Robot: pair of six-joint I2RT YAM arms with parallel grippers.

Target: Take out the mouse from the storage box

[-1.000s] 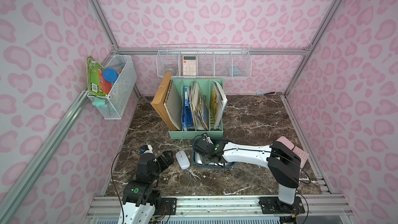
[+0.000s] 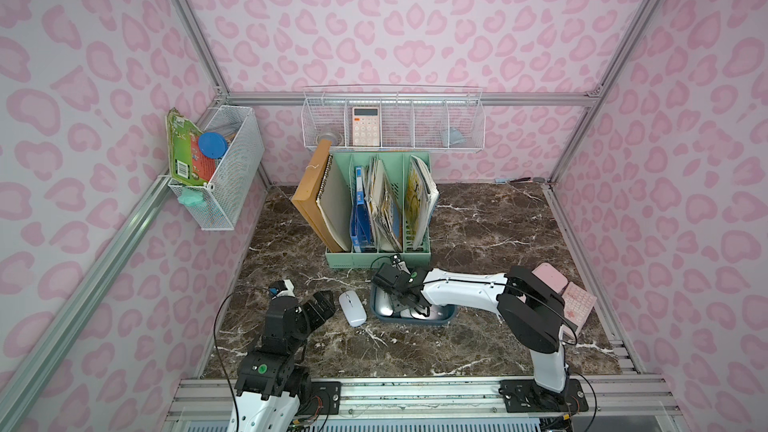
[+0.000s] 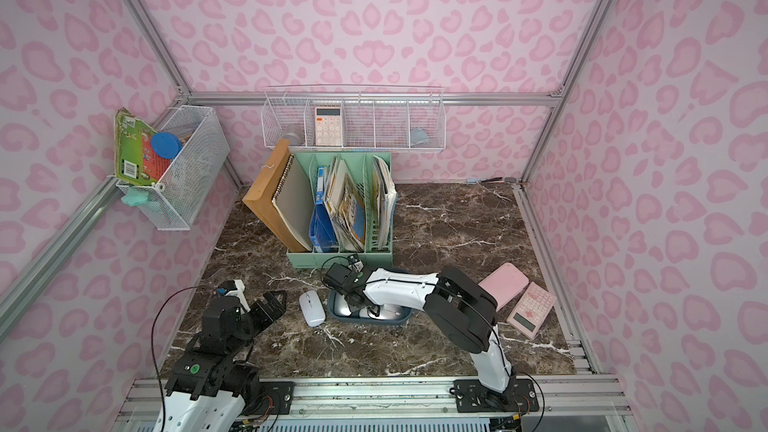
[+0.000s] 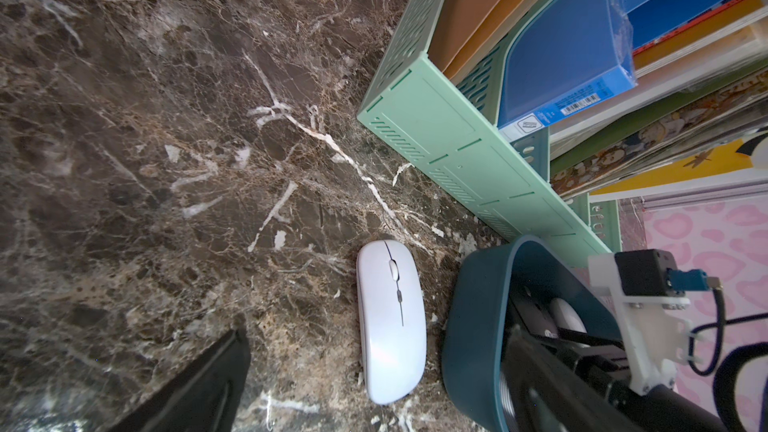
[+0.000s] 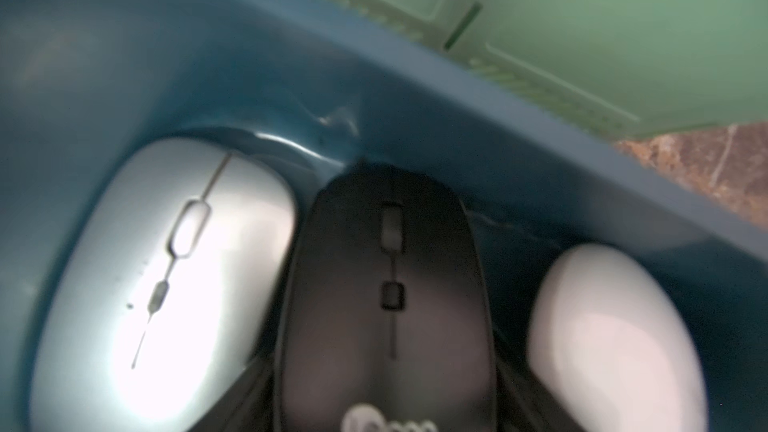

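The dark blue storage box (image 4: 477, 316) holds several mice. In the right wrist view a black mouse (image 5: 388, 272) lies between a silver mouse (image 5: 172, 272) and a white mouse (image 5: 612, 344). My right gripper is down in the box, open, one finger on either side of the black mouse with hardly any gap. Whether the fingers press on it cannot be told. Outside the box, a white mouse (image 4: 392, 324) lies on the marble table to its left. My left gripper stands open and empty above the table.
Behind the box stands a green file rack (image 2: 376, 259) full of folders and books. A pink pouch (image 3: 504, 284) and a pink calculator (image 3: 532, 309) lie at the right. Bare marble table (image 2: 480, 352) lies in front of the box.
My right gripper has come down and left into the box, from above the black mouse to around it. The white mouse at its right sits farther from it. The left arm is practically still.
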